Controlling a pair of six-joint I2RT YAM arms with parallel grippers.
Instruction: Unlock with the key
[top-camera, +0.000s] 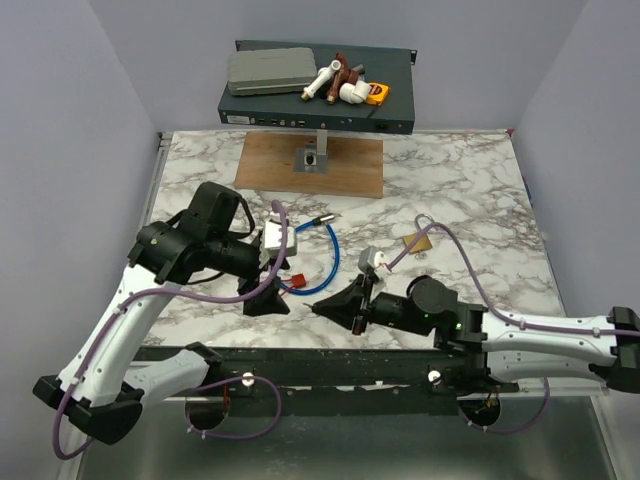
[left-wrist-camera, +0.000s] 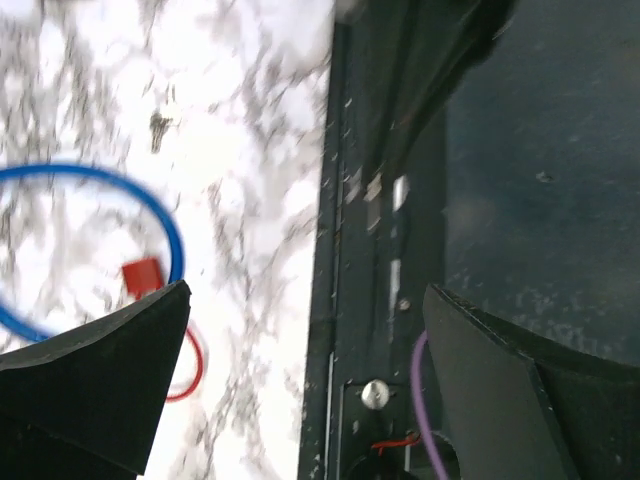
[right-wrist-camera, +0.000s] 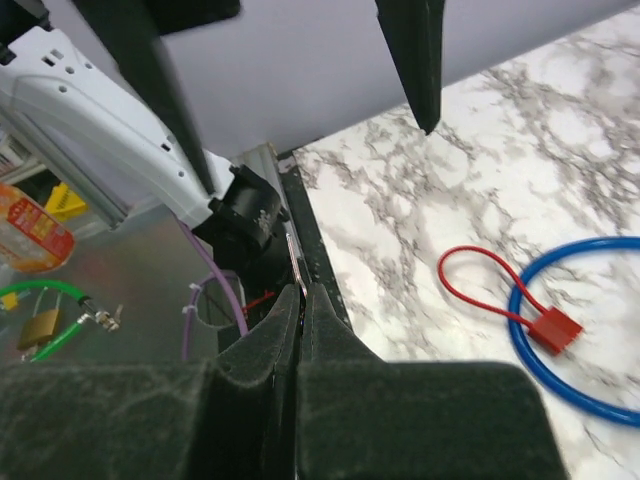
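Note:
My right gripper (top-camera: 340, 312) is shut on a thin silvery piece, apparently the key (right-wrist-camera: 294, 258), which sticks out past the fingertips. My left gripper (top-camera: 262, 300) stands open just left of it, empty between its broad fingers. A brass padlock (top-camera: 416, 243) with a silver shackle lies on the marble at the right, beyond the right arm.
A blue cable (top-camera: 335, 245) (right-wrist-camera: 555, 255) and a red looped wire with a red block (right-wrist-camera: 555, 328) lie on the marble. A wooden board (top-camera: 355, 165) and a loaded dark shelf (top-camera: 250, 108) are at the back.

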